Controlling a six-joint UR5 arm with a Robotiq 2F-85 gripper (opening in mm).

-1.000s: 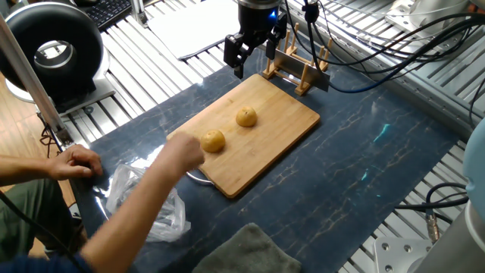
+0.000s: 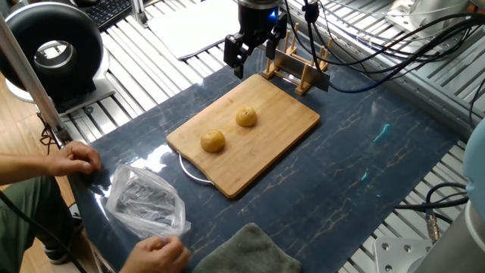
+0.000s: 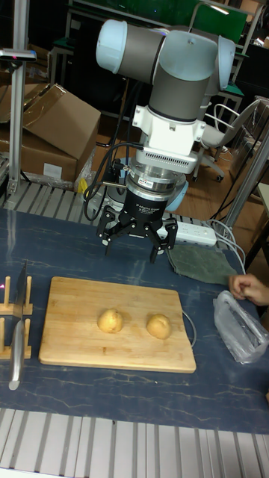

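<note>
Two yellow-brown round potatoes, one [image 2: 213,141] nearer the board's handle end and the other [image 2: 246,116] nearer its middle, rest apart on a wooden cutting board [image 2: 276,144]. My gripper [image 3: 134,246] hangs above the table just beyond the board's far edge in exterior view 3, fingers spread open and pointing down. Nothing shows between them, and neither potato is touched. A knife [image 3: 16,358] stands in a small wooden rack [image 3: 28,306] beside the board.
A person's hands [image 2: 158,255] are at the table edge, by a clear plastic bag [image 2: 148,203]. A grey-green cloth [image 2: 248,254] lies near the front edge. Dark cables [image 2: 424,64] hang near the arm. Bare table surrounds much of the board.
The person's hand has drawn back from beside the nearer potato, past the plastic bag, to the table edge. My gripper, the potatoes and the board look unmoved.
</note>
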